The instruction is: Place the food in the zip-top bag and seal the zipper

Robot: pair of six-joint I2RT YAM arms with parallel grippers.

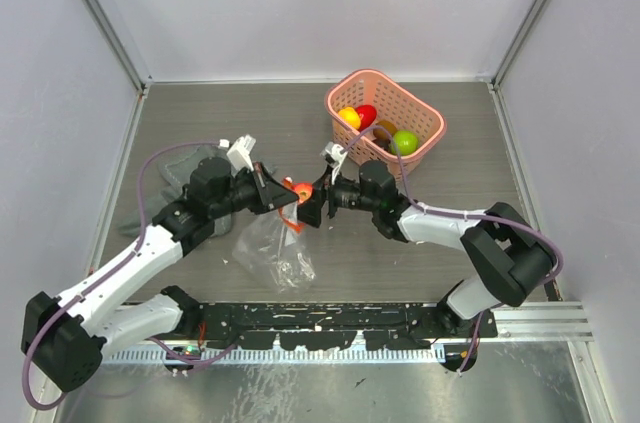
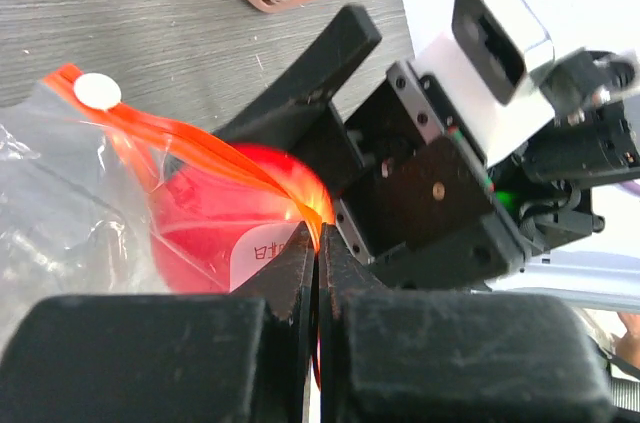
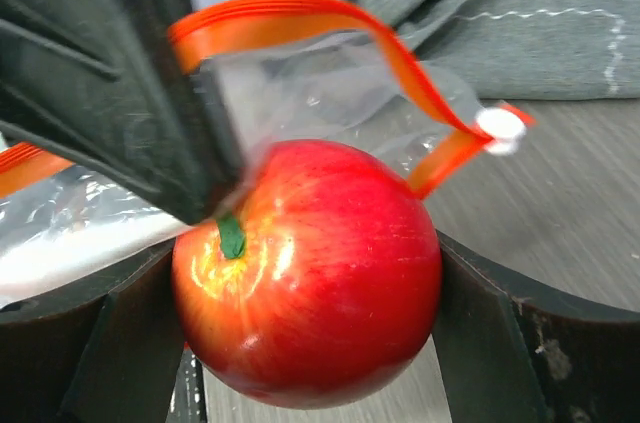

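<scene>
The clear zip top bag (image 1: 272,251) hangs toward the table's front, its orange zipper rim (image 3: 290,8) at the top. My left gripper is shut on that thin rim. A red apple sits at the bag's mouth, and in the left wrist view part of it shows through the film. My right gripper (image 1: 313,205) is at the mouth too, fingers open wide, with the apple between its fingers. A white slider (image 3: 500,126) sits at one zipper corner. How deep the apple lies in the bag is partly hidden.
A pink basket (image 1: 418,111) at the back right holds several foods, among them a green one (image 1: 404,143) and a yellow one (image 1: 349,117). Grey cloth (image 1: 195,165) lies crumpled behind the left arm. The table's front right is bare.
</scene>
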